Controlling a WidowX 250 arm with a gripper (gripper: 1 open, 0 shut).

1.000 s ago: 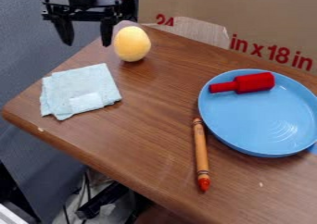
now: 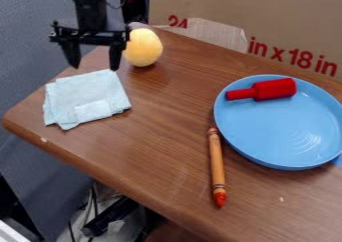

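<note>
My black gripper [image 2: 94,50] hangs at the upper left, just above and behind a folded light blue cloth [image 2: 86,98] on the wooden table, its two dark fingers apart with nothing seen between them. Right beside it on the right is a yellow round object [image 2: 144,48]. A blue plate [image 2: 281,136] lies at the right with a red cylindrical object [image 2: 267,89] on its back part. An orange crayon [image 2: 217,168] lies left of the plate.
A cardboard box [image 2: 254,26] stands along the back of the table. The table's left edge drops to a dark area with cables below. The middle of the table [image 2: 167,116] is clear.
My gripper has moved down and slightly to the right, toward the level of the cloth's back edge. The objects on the table have not visibly moved.
</note>
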